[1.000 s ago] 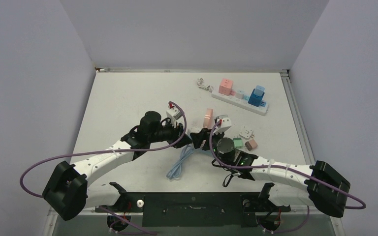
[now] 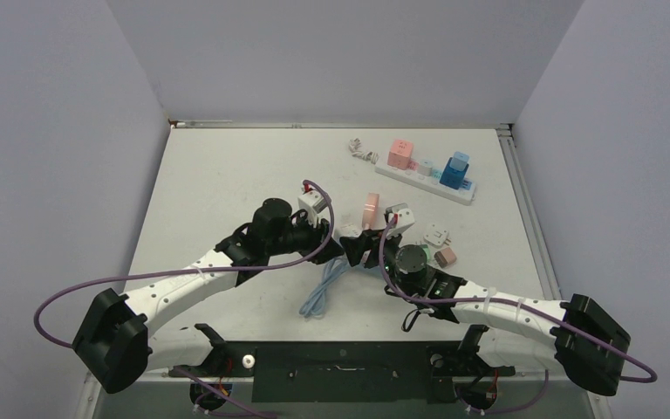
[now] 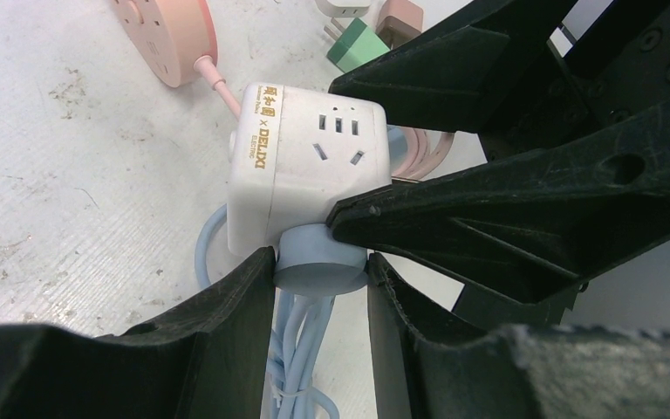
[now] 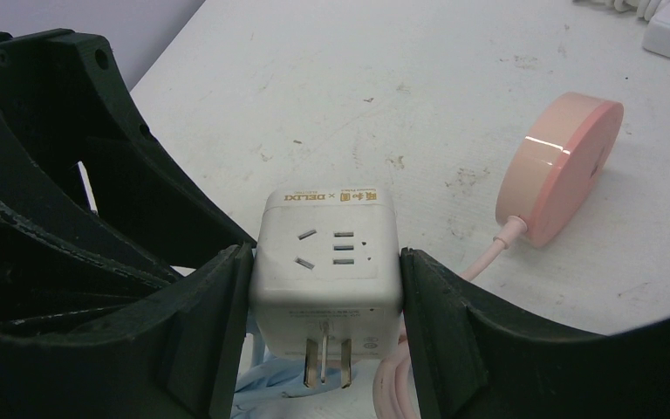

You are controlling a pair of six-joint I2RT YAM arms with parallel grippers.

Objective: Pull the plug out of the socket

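Note:
My left gripper is shut on a light blue round plug [image 3: 318,249], whose cable [image 3: 301,336] hangs below in a bundle. The plug sits against the lower side of a white cube-shaped socket [image 3: 301,148] in the left wrist view; whether its prongs are inside is hidden. My right gripper has its fingers on either side of the white socket [image 4: 327,240]. They lie very close to its sides, but I cannot tell whether they press on it. Metal prongs [image 4: 345,365] stick out of the socket's lower face in the right wrist view.
A round pink device [image 4: 551,170] with a pink cable stands beyond the socket. At the back right lies a white power strip [image 2: 423,182] with pink and blue blocks. A white plug [image 2: 436,234] and a brown block [image 2: 445,257] lie right of the grippers. The table's left side is clear.
The left arm has moved only a little to the right, still on the plug.

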